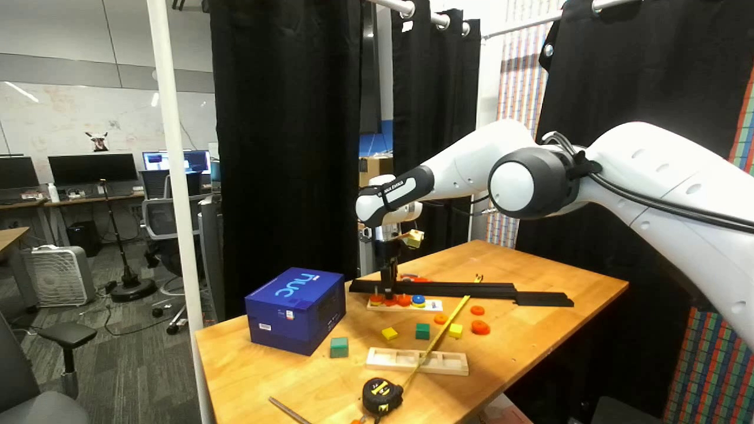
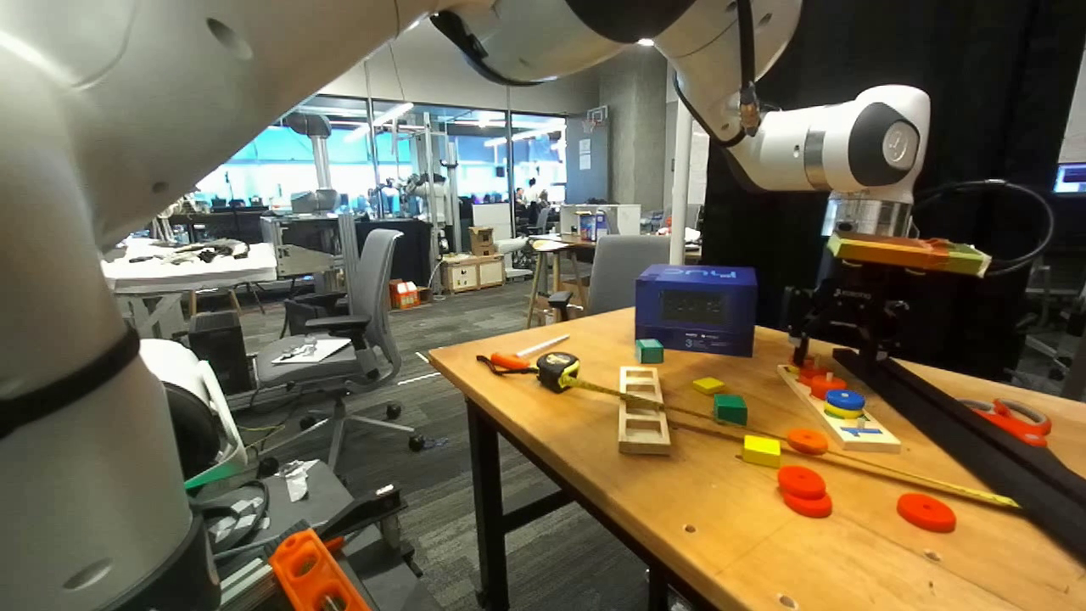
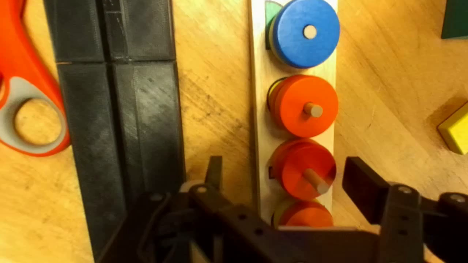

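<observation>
A light wooden peg board (image 3: 263, 127) runs down the middle of the wrist view, carrying a row of discs on pegs. From the top come a blue disc (image 3: 298, 39), an orange disc (image 3: 302, 109), a red disc (image 3: 298, 168) and a partly hidden orange disc (image 3: 311, 217). My gripper straddles the board near its two lower discs, its fingers apart. Gaps show between the red disc and each finger, so nothing is gripped. In exterior view 2 the gripper (image 2: 836, 350) points down over the board's far end.
Black bars (image 2: 947, 438) lie close along the board, with orange scissors (image 2: 1008, 419) beyond. A blue box (image 1: 295, 311) stands beside the gripper. Loose blocks, orange discs, a slotted wooden tray (image 1: 383, 359) and an extended tape measure (image 1: 382, 396) occupy the nearer table.
</observation>
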